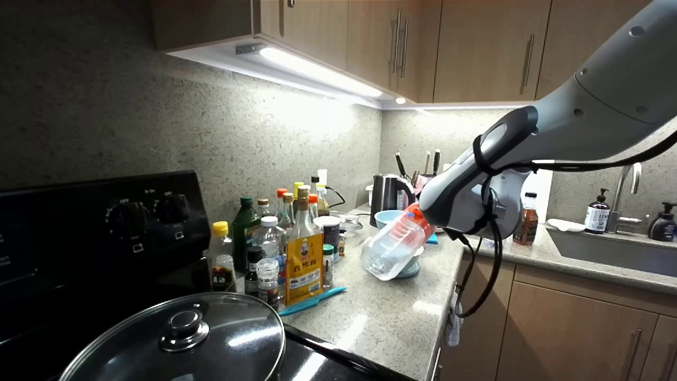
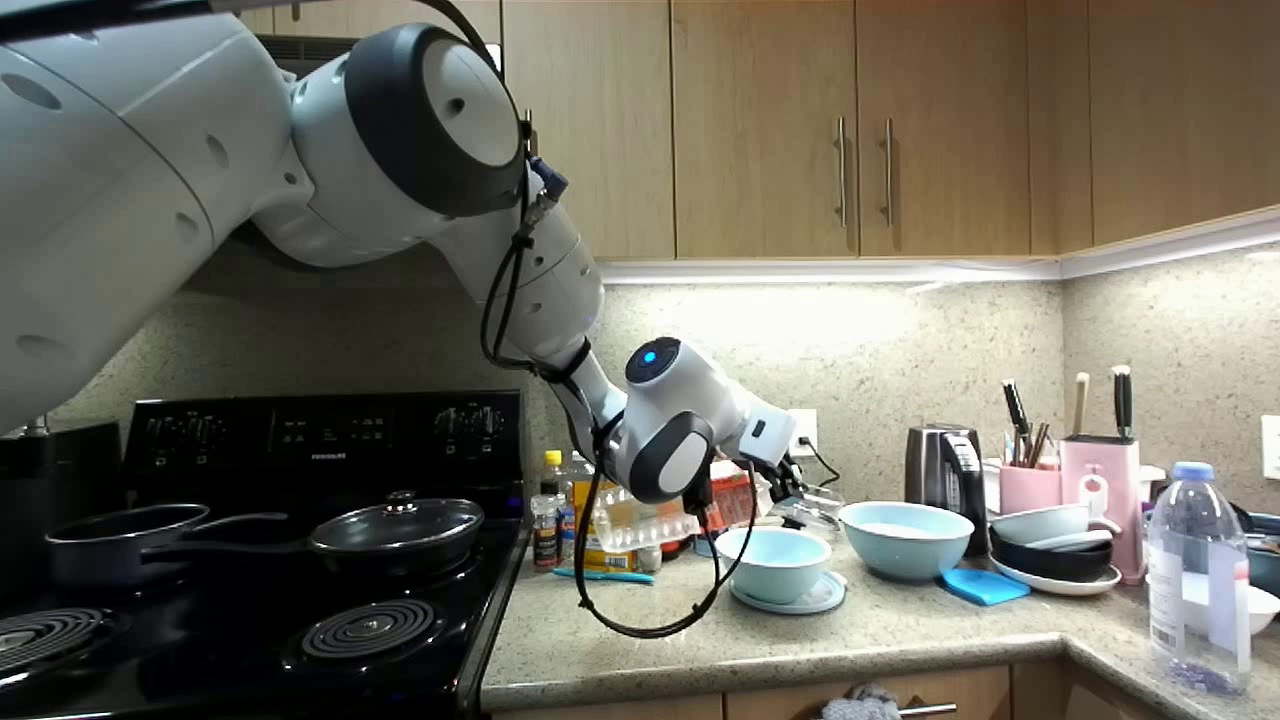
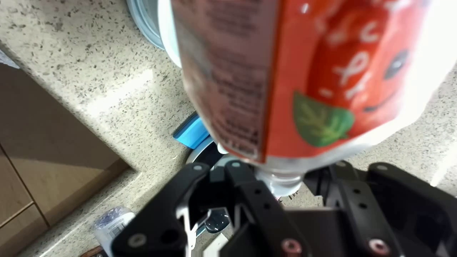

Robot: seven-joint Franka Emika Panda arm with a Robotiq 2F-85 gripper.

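My gripper is shut on the neck of a clear plastic bottle with a red label [image 3: 334,77], which fills the upper part of the wrist view. In exterior view 1 the bottle [image 1: 394,248] hangs tilted, its base pointing down and to the left, covering most of a small light-blue bowl behind it. Exterior view 2 has the clear bottle end [image 2: 654,520] reaching left, partly behind the arm and cables. There the small light-blue bowl [image 2: 775,574] stands on a plate [image 2: 828,596], right of the bottle. The hand hides the fingertips in both exterior views.
A larger blue bowl [image 2: 908,550] and a kettle [image 2: 944,474] stand to the right. Several condiment bottles and a yellow pouch [image 1: 304,268] crowd the left, with a blue knife [image 1: 312,301] in front. Open counter [image 1: 374,330] lies toward the stove.
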